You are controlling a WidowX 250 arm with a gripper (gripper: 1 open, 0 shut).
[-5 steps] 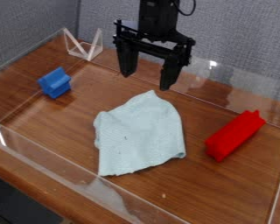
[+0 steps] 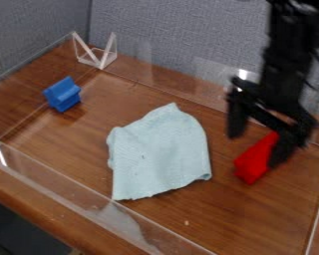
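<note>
The dark gripper [image 2: 266, 118] is at the right of the camera view, open, its fingers pointing down above and around the red block [image 2: 255, 161]; whether they touch it cannot be told. The red block lies on the wooden table [image 2: 149, 209], its far end partly hidden by the gripper. A pale blue cloth [image 2: 156, 154] lies flat in the middle, left of the gripper.
A blue block [image 2: 63, 94] sits at the left. A clear plastic object [image 2: 95, 52] stands at the back left. The wooden surface is clear in the front right and between the blue block and the cloth.
The gripper has moved from above the middle back of the table to the right and down, over the red block. The cloth and blue block look unchanged.
</note>
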